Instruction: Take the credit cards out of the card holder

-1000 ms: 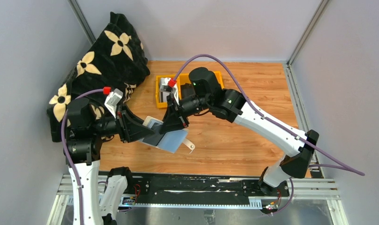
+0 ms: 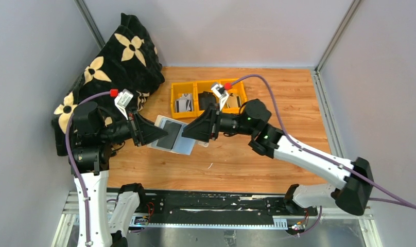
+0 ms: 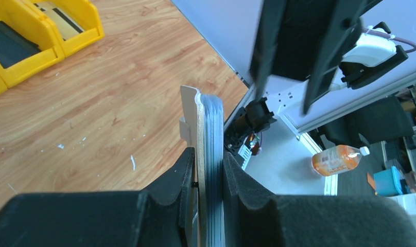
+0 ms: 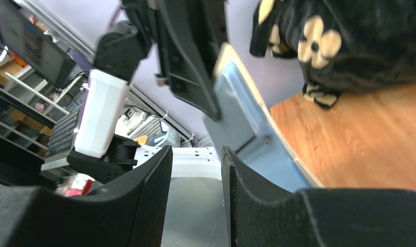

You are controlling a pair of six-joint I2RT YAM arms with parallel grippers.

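Note:
My left gripper is shut on the card holder [image 2: 183, 144], a pale-edged booklet of light blue sleeves with a dark grey panel; in the left wrist view its layered edge [image 3: 212, 123] stands upright between the fingers. My right gripper hovers at the holder's right side, its fingers parted a little with nothing visible between them. In the right wrist view the holder's blue face [image 4: 283, 164] lies just beyond those fingers, blurred; whether they touch it I cannot tell.
A yellow bin [image 2: 175, 113] with compartments holding cards and dark items stands at the back. A black flowered cushion [image 2: 108, 67] fills the back left. The wooden table [image 2: 267, 170] is mostly clear at the front and right, apart from small white scraps.
My right gripper has moved to the right and turned, away from the middle of the holder. The holder, held by my left gripper, has shifted slightly toward the back.

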